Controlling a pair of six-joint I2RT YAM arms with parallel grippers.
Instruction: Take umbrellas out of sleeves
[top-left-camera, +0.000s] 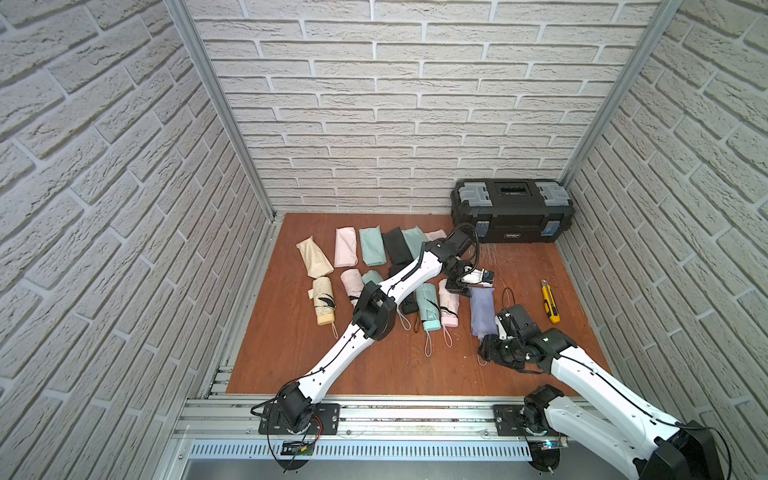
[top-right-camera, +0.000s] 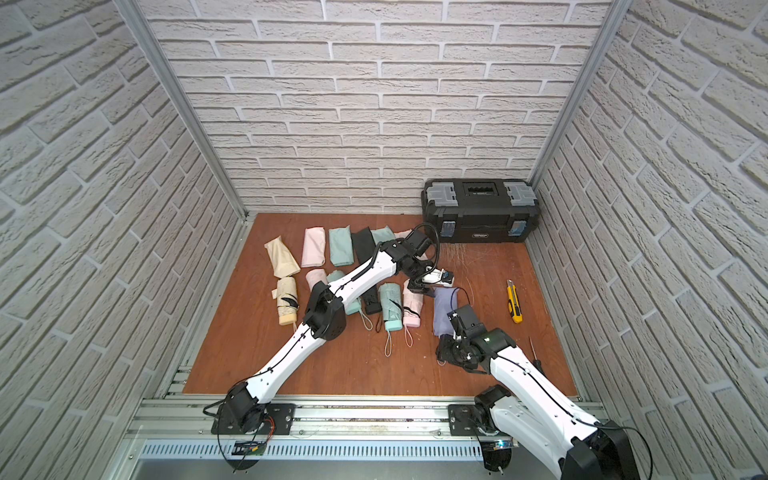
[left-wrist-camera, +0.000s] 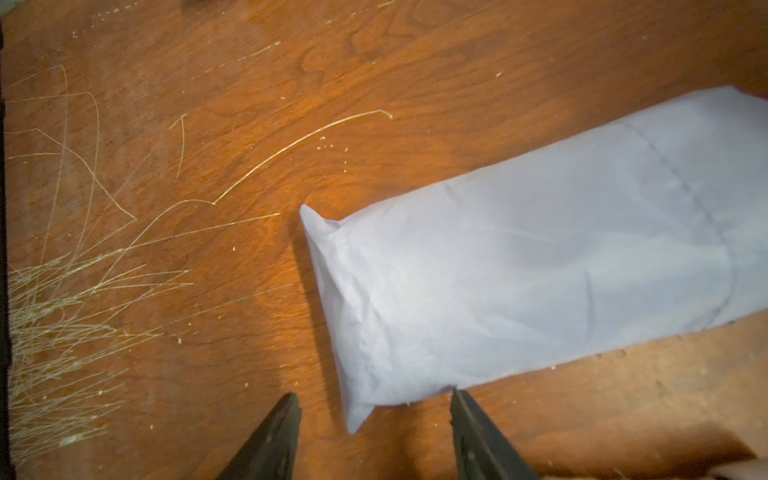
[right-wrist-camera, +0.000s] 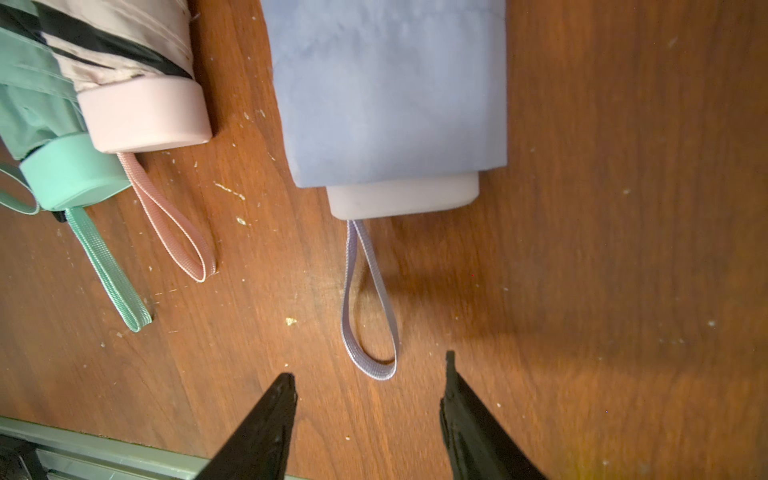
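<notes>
A lavender sleeved umbrella lies at the right of the row; in the right wrist view its grey cap and strap loop show below the sleeve. My right gripper stands open just beyond that loop, nothing between its fingers. My left gripper is open at the far end of the lavender sleeve, its fingers apart beside the sleeve's corner. Bare umbrellas in cream, teal and pink lie to the left. Empty sleeves lie along the back, partly hidden by my left arm.
A black toolbox fills the back right. A yellow box cutter lies right of the lavender umbrella, with a thin dark tool near the right edge. Loose threads lie below the toolbox. The front left of the table is clear.
</notes>
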